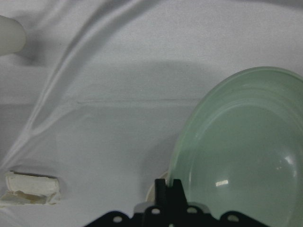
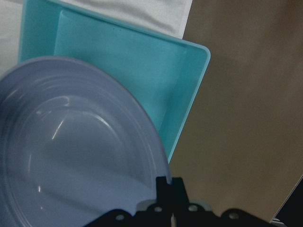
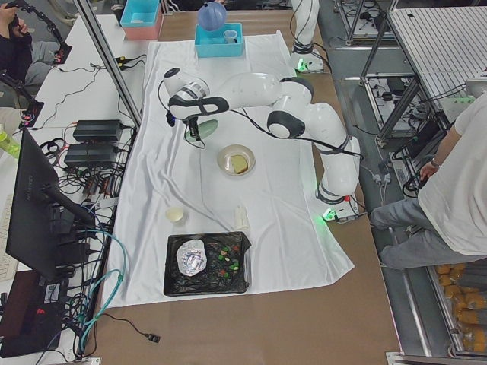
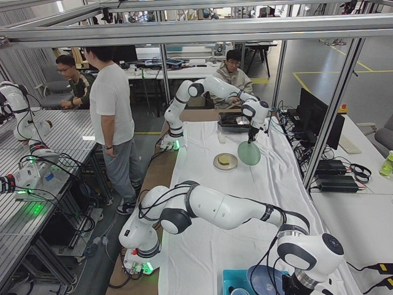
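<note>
My left gripper is shut on the rim of a light green plate (image 1: 236, 146), held tilted above the cloth beside a beige plate with a yellow item (image 3: 240, 163) on it. My right gripper is shut on the rim of a blue plate (image 2: 80, 151), over the turquoise bin (image 2: 109, 47) at the far end of the table in the camera left view.
A black tray (image 3: 205, 277) with a foil bowl and small items stands at the near end, with a pale cup (image 3: 174, 214) and a white item (image 3: 240, 218) nearby. A monitor and cables line the left side.
</note>
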